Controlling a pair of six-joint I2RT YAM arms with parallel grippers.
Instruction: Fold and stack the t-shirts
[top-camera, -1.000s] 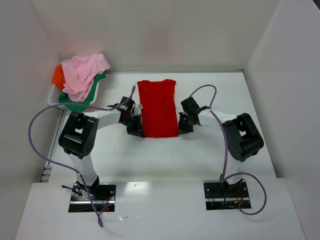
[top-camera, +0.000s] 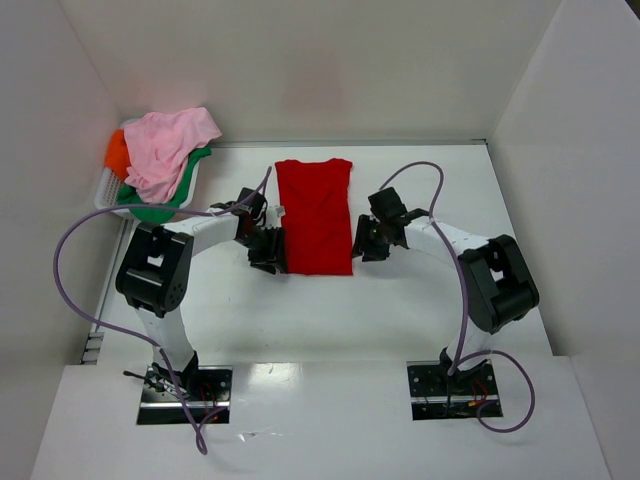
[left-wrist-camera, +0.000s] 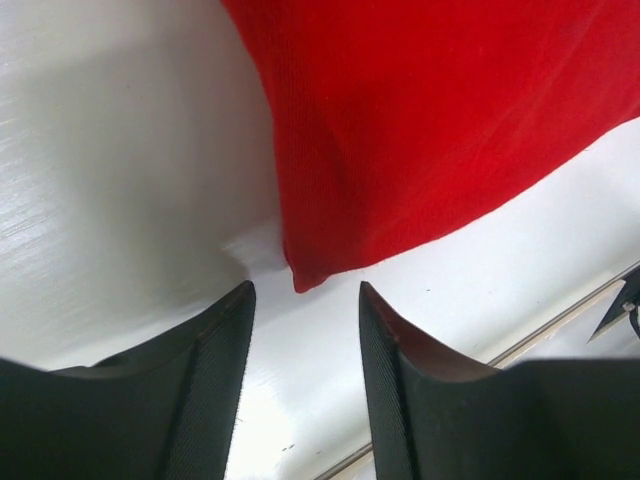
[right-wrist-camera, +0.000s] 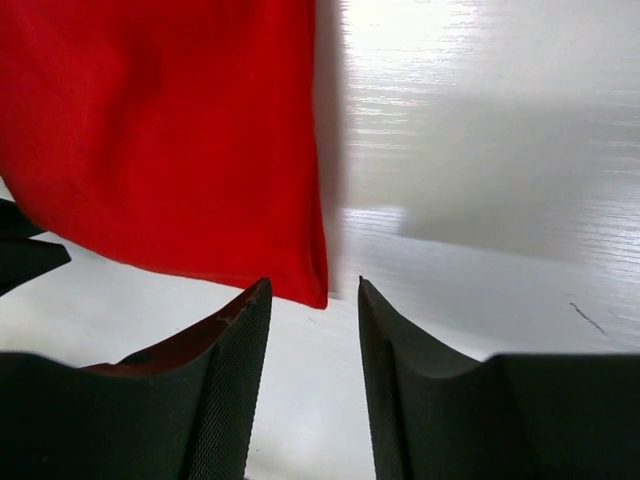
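Observation:
A red t-shirt (top-camera: 317, 220) lies on the white table as a long, narrow folded strip. My left gripper (top-camera: 277, 271) is at its near left corner, fingers apart; in the left wrist view the tip of the red cloth (left-wrist-camera: 345, 190) lies just ahead of the gap between the fingertips, unheld. At the near right corner my right gripper (top-camera: 368, 259) stands open too. From the right wrist view, the corner of the shirt (right-wrist-camera: 240, 200) reaches close to the left fingertip, with nothing gripped.
A white basket (top-camera: 104, 190) at the back left holds a pink cloth (top-camera: 170, 150), a green cloth (top-camera: 190, 178) and an orange cloth (top-camera: 117, 155). Bare table (top-camera: 330, 325) stretches in front of the shirt and to its right.
Both grippers have opened at the shirt's near corners. The right gripper has shifted up and slightly toward the back. The shirt's near edge has changed only slightly.

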